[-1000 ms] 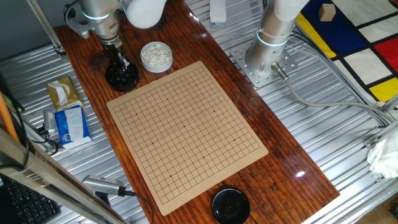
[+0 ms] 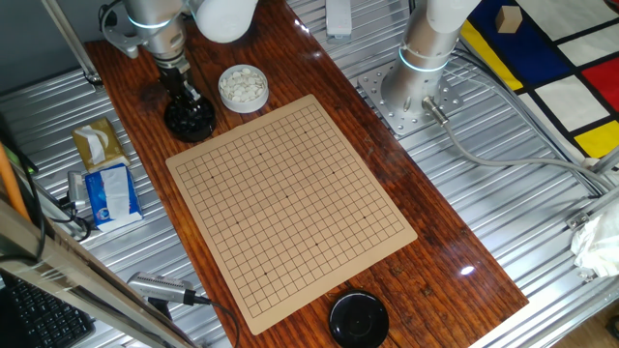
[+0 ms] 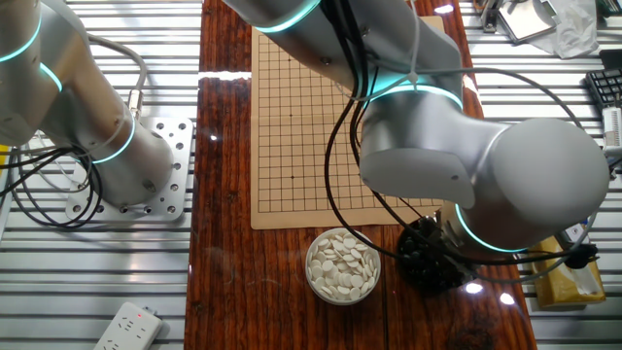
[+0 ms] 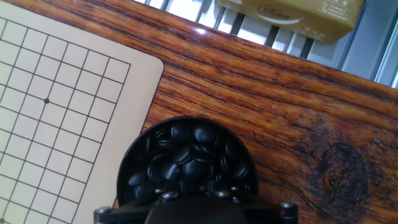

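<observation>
A black bowl point(image 4: 249, 163) full of glossy black go stones point(image 4: 194, 168) fills the lower middle of the wrist view. My dark gripper reaches over its near side, the tips at or just above the stones. Whether a stone is between the fingers is hidden. Exterior view 1 has the gripper point(image 2: 191, 104) pointing down into this bowl point(image 2: 180, 130). The tan go board point(image 2: 290, 208) lies flat beside it, its grid bare of stones. Next to the black bowl stands a white bowl point(image 3: 321, 288) of white stones point(image 3: 344, 264).
An empty-looking black dish or lid point(image 2: 358, 320) rests by the board's far corner from the bowls. Tissue packs point(image 2: 113, 196) lie off the table's edge on the slatted surface. The arm's base point(image 2: 411, 92) stands across the table. Loose cables point(image 3: 340, 146) hang along the arm.
</observation>
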